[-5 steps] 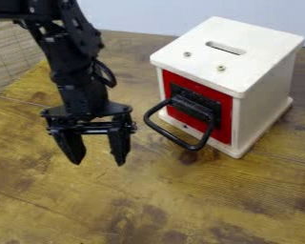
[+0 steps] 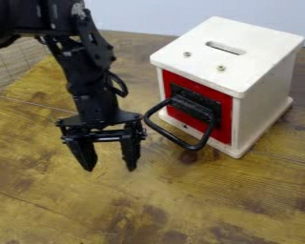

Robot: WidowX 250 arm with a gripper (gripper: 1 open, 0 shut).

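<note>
My black gripper (image 2: 108, 156) hangs low over the wooden table at centre left, its two fingers apart with nothing visible between them. To its right stands a white wooden box (image 2: 262, 95) with a slot and two small studs on top and a red front panel (image 2: 221, 130). A black loop handle (image 2: 172, 135) sticks out from that panel toward the gripper, a short way from the fingers and not touched by them.
The table (image 2: 155, 205) is bare in the foreground. A pale wall (image 2: 117, 17) runs behind, and a mesh-like surface shows at the far left edge.
The arm and gripper have shifted slightly right over the last second. The box and its handle look unmoved.
</note>
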